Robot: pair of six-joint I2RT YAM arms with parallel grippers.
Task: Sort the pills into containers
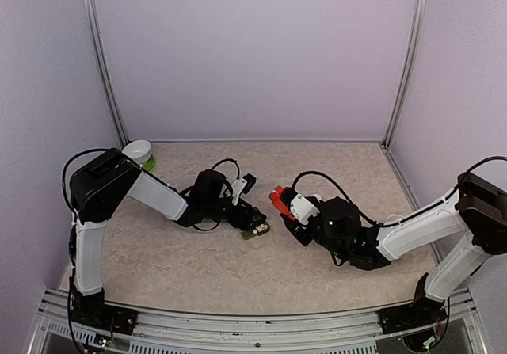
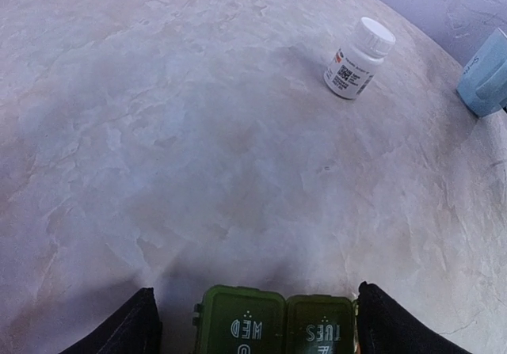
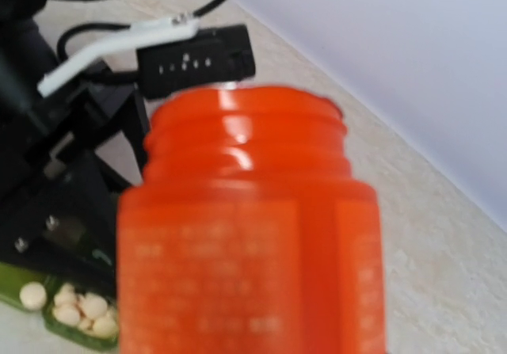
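A green pill organizer [image 1: 255, 232] lies at mid-table; in the left wrist view its two closed lids [image 2: 274, 322] read WED and TUES. Pale pills [image 3: 87, 310] fill one open compartment, and a single pill [image 3: 32, 295] sits on its open lid. My left gripper stands open around the organizer, with a gap at the left finger and the right one close to the lid. To the right, my right gripper [image 1: 287, 207] is shut on an orange bottle [image 3: 249, 267]. That bottle has no cap and is tilted above the table in the top view.
A white pill bottle [image 2: 359, 59] stands upright behind the organizer, and a light blue cup [image 2: 485, 77] farther right. A white bowl on a green plate is at the back left. The front table area is clear.
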